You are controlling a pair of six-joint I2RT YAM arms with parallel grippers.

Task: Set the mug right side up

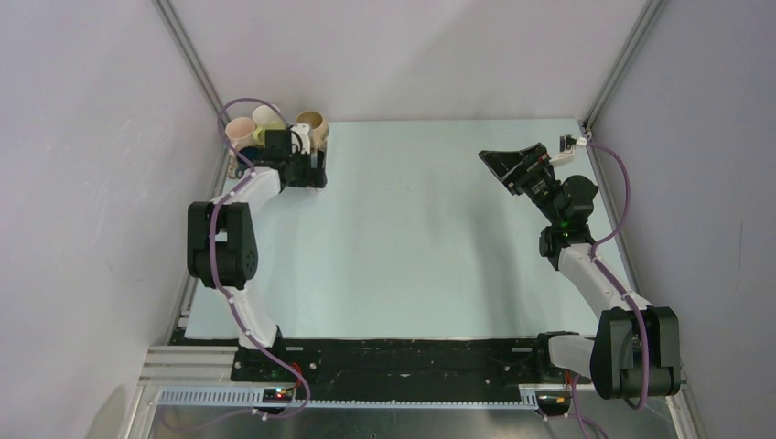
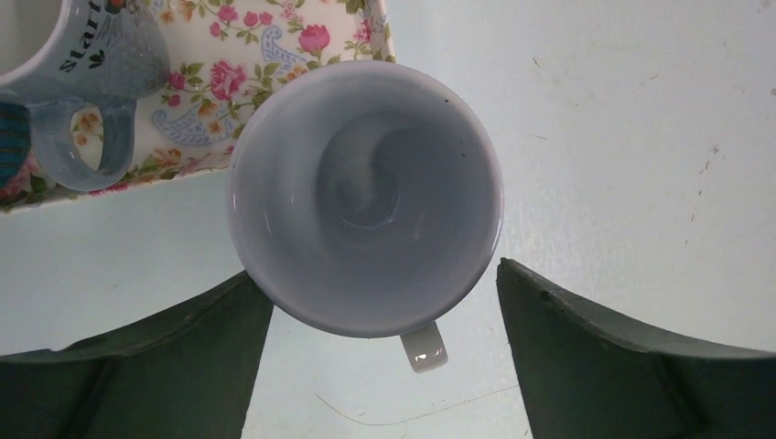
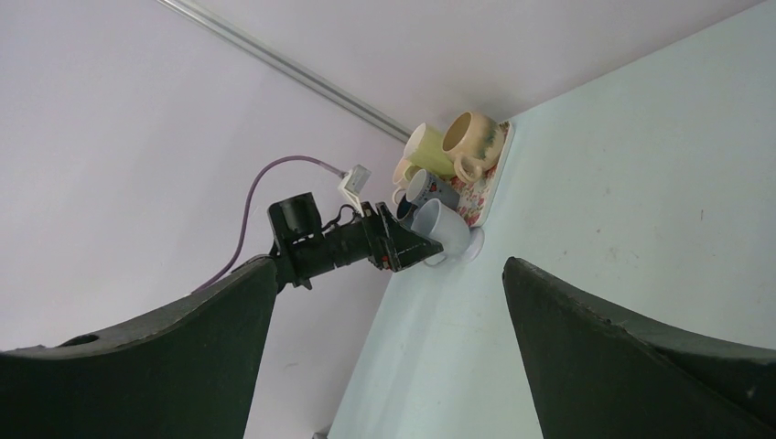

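A pale grey-white mug (image 2: 366, 201) fills the middle of the left wrist view, its rim and inside facing the camera, a handle showing at its lower side. In the right wrist view it (image 3: 439, 224) appears tilted beside the floral tray. My left gripper is around the mug's near part, fingers apart on either side; I cannot tell whether they touch it. In the top view it largely hides the mug. My right gripper (image 1: 499, 169) hangs open over the right of the table, nothing between its fingers.
The floral tray (image 2: 229, 128) holds several mugs, including a printed mug (image 2: 110, 46), a tan mug (image 3: 471, 137) and a yellow-green mug (image 3: 425, 146), at the back left against the walls. The middle and right of the table (image 1: 403, 238) are clear.
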